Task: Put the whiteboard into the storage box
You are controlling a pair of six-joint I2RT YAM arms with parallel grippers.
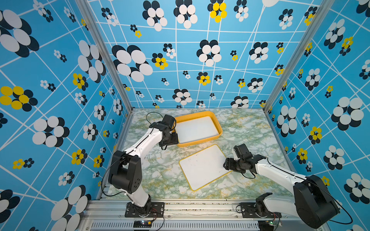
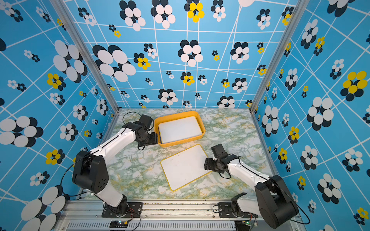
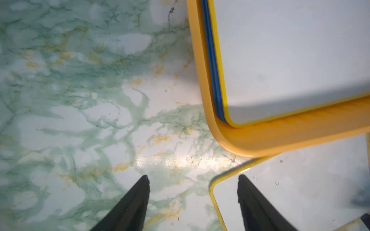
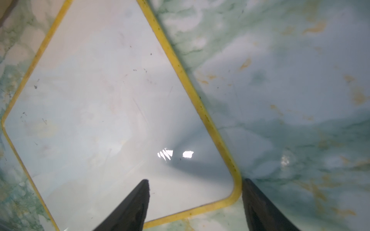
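A white whiteboard [image 1: 204, 167] with a thin yellow edge lies flat on the marbled table, in front of the orange storage box [image 1: 219, 132]. Inside the box rests another white board [image 1: 197, 129], also yellow-edged, with a blue edge beside it in the left wrist view. My left gripper is over the table just left of the box's near corner, its fingers apart and empty. In the right wrist view my open right gripper is above the right corner of the loose whiteboard [image 4: 115, 115], with nothing visibly held.
The near wall of the box [image 3: 308, 132] stands close to the whiteboard's far edge. Bare table [image 1: 250, 127] stretches right of the box, and more lies left of the whiteboard. Patterned blue walls enclose the back and sides.
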